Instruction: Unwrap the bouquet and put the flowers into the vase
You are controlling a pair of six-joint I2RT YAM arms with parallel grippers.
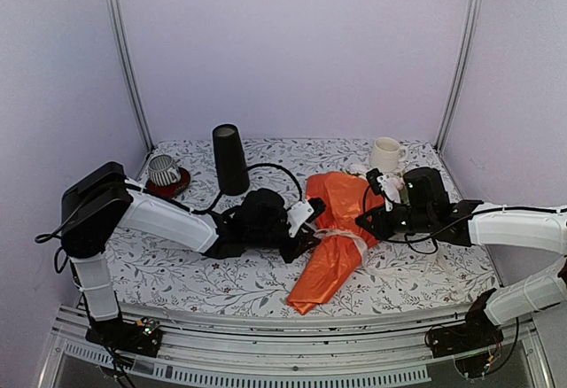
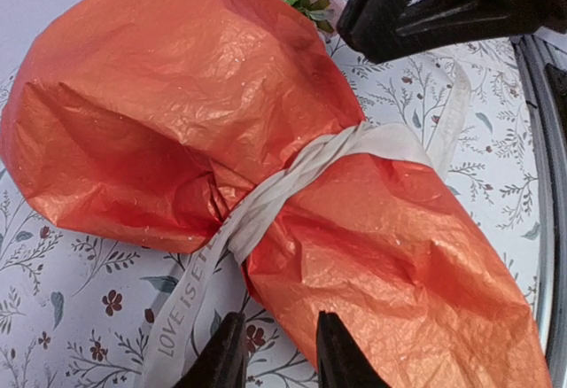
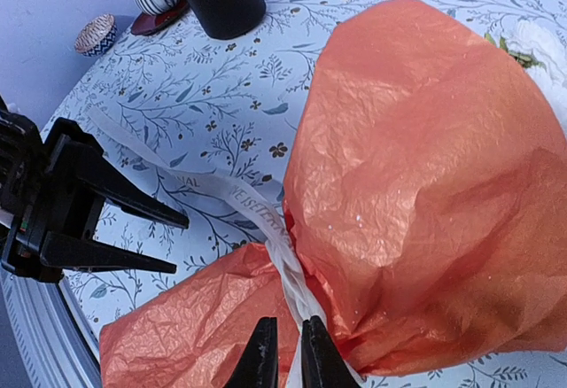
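Observation:
The flowers lie wrapped in orange paper [image 1: 317, 277], tied round the middle with a white ribbon [image 2: 292, 171]. Green leaves peek out at the far end, and a white bloom [image 3: 532, 47] shows in the right wrist view. Left of the bouquet, my left gripper has its fingers somewhat apart; I see tablecloth and the edge of the orange paper between them, the ribbon's lettered tail passing beyond. Over the paper's right side hovers my right gripper, its fingertips slightly apart; whether the ribbon behind them is pinched cannot be made out. The tall black vase [image 1: 230, 159] stands upright at the back left.
A striped cup [image 1: 163, 170] on a dark red saucer [image 1: 182, 183] sits left of the vase. At the back right stands a cream mug [image 1: 386, 154]. The front left of the patterned cloth [image 1: 204, 286] is clear.

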